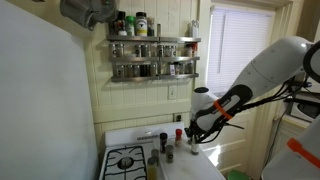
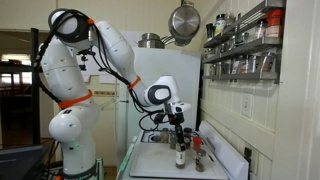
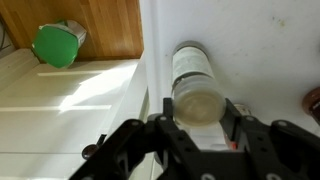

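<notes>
A small jar with a pale lid (image 3: 198,102) shows in the middle of the wrist view, its pale body reaching away below the lid. My gripper is shut on its top, one dark finger on either side. From the second exterior view, the same jar (image 2: 181,157) appears upright beneath my gripper (image 2: 180,143), at the white counter. In the first exterior view the gripper (image 1: 194,137) points down over the counter's right part. Whether the jar's base touches the counter is hard to tell.
A stove (image 1: 125,162) lies left of several bottles and jars, including a red-topped one (image 1: 179,134). Spice shelves (image 1: 150,60) hang on the wall behind. A green round object (image 3: 58,44) lies on the wooden floor past the counter's edge.
</notes>
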